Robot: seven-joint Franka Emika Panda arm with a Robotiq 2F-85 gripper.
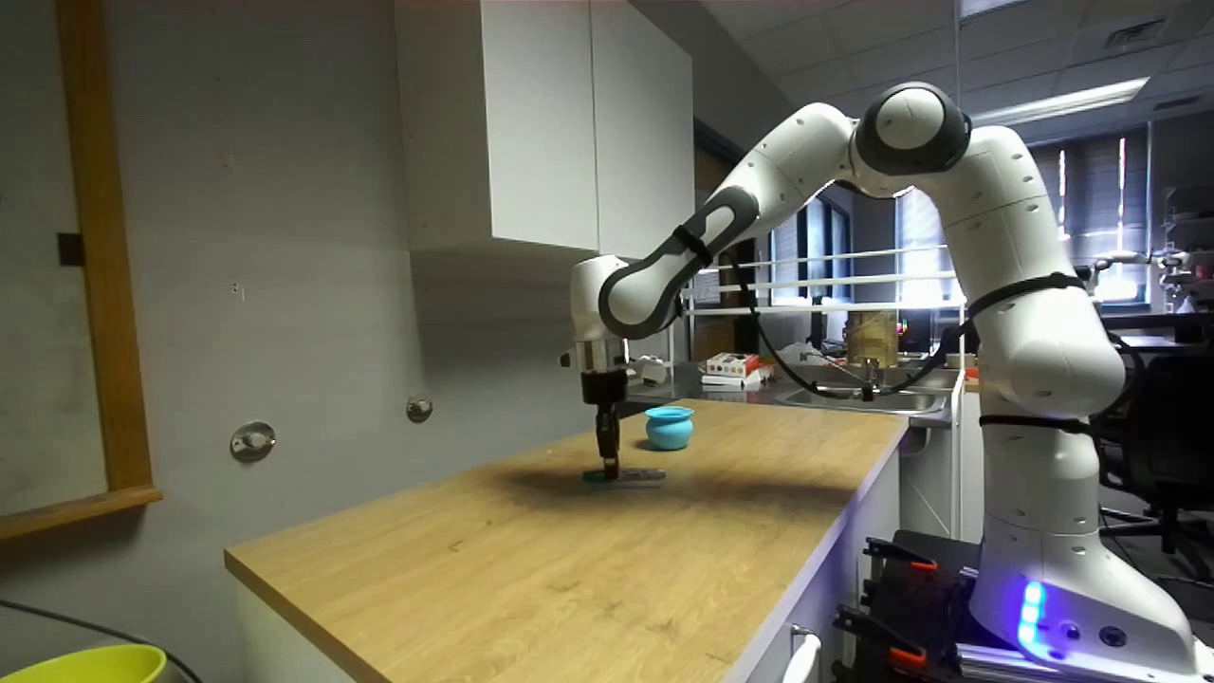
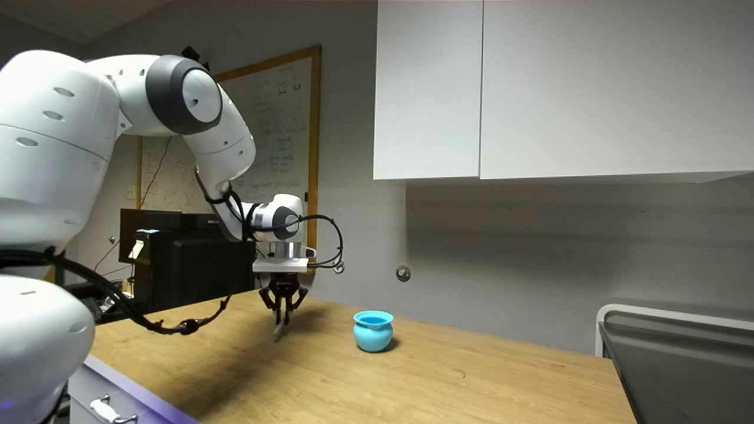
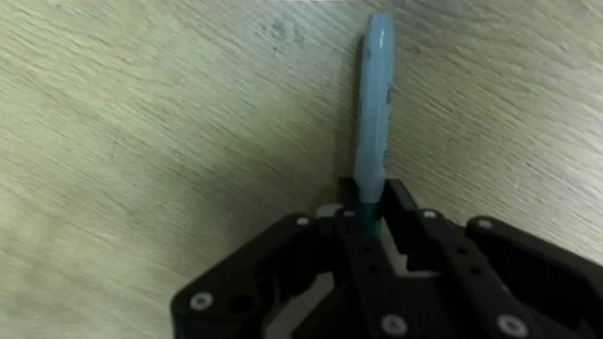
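Note:
In the wrist view a grey marker (image 3: 374, 107) with a green band reaches out from between the fingers of my gripper. The fingers are shut on it near the green part, and its rear end is hidden by the fingers. From the side, the marker (image 1: 646, 473) lies roughly level, just above the wooden counter, with its green end pointing left. My gripper (image 2: 282, 321) points straight down, to the left of a turquoise pot (image 2: 373, 331). The pot (image 1: 669, 428) stands upright with its mouth open.
The wooden counter (image 1: 489, 569) is clear in front and to the left. A white wall cabinet (image 2: 565, 92) hangs over its back part. Past the far end are a sink (image 1: 910, 400) and some boxes (image 1: 730, 365).

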